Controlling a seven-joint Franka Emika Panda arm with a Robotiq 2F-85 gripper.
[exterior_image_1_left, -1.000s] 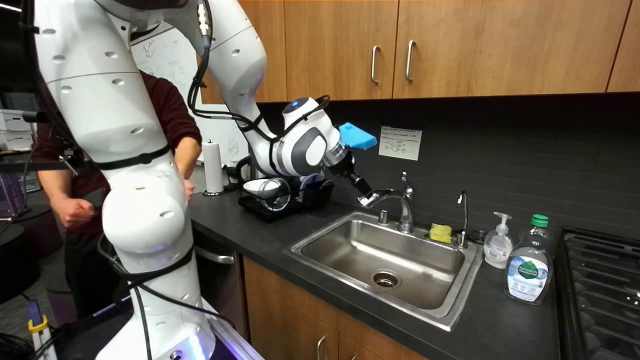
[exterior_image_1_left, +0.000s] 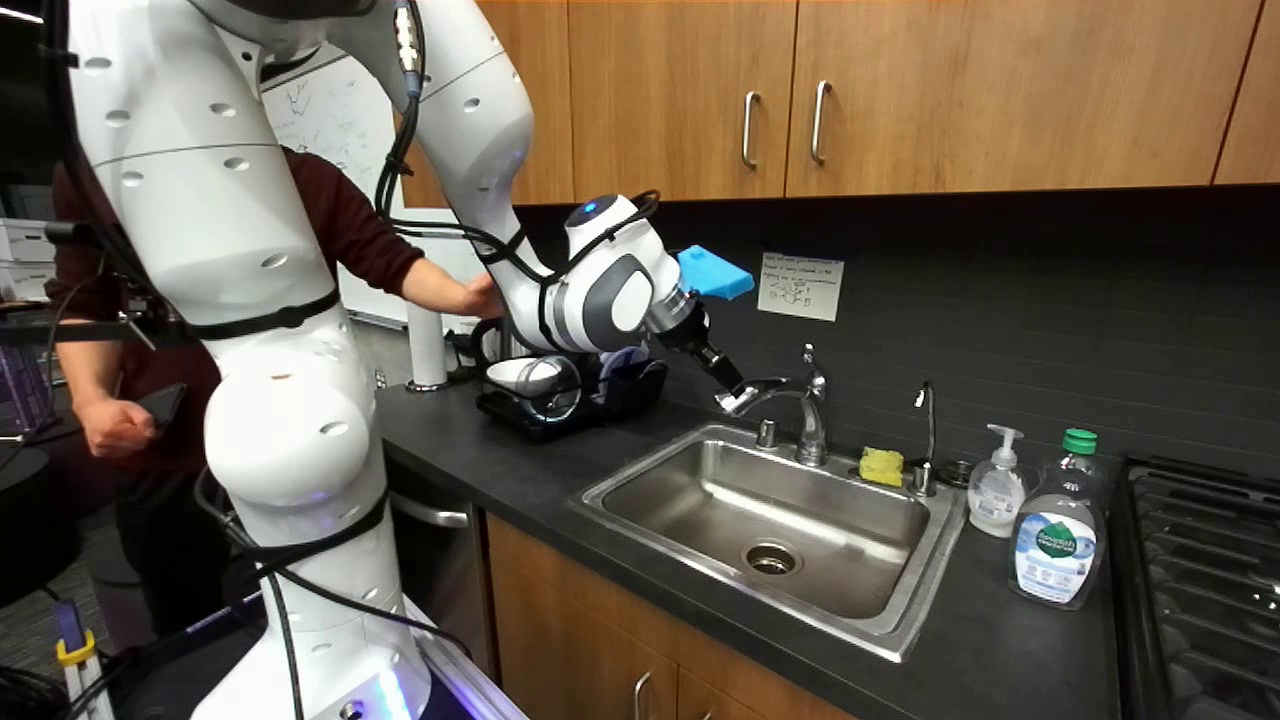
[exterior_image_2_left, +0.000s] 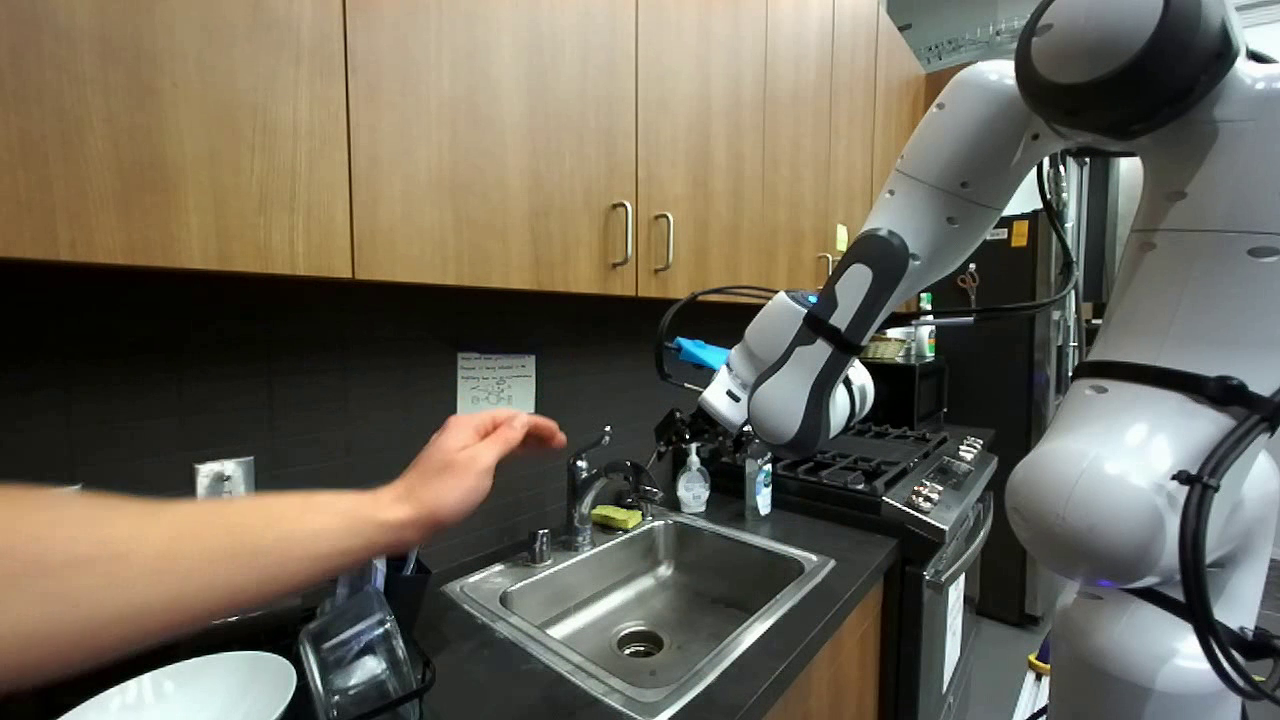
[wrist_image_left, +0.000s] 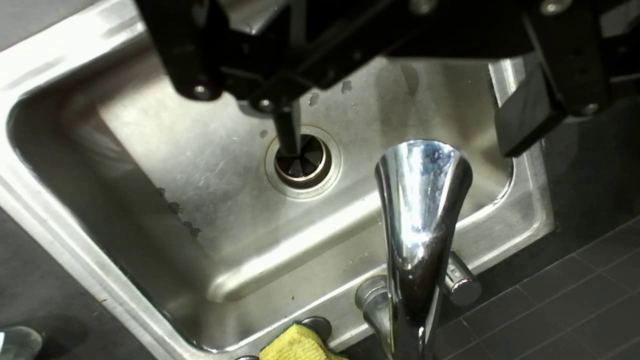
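Note:
In the wrist view, my black gripper is open, one finger (wrist_image_left: 289, 135) on the left and the other (wrist_image_left: 528, 117) far to the right. Nothing is gripped between them. The chrome faucet spout (wrist_image_left: 420, 198) points up into the space between the fingertips; whether either one touches it, I cannot tell. Exterior view 1 has the gripper (exterior_image_1_left: 728, 378) just at the end of the faucet (exterior_image_1_left: 812, 420), above the back left of the sink. The steel sink (exterior_image_1_left: 768, 528) is empty, with its drain (wrist_image_left: 306, 165) uncovered.
A yellow sponge (exterior_image_1_left: 881, 467) sits behind the sink. Right of it stand a soap pump (exterior_image_1_left: 996, 494), a dish soap bottle (exterior_image_1_left: 1056, 546) and the stove (exterior_image_1_left: 1206, 576). A dish rack (exterior_image_1_left: 570, 402) is on the left. A person's hand (exterior_image_2_left: 462, 468) reaches over the counter.
The person has stretched an arm out to the right, behind my arm and over the counter. My arm, the gripper and the faucet look unmoved.

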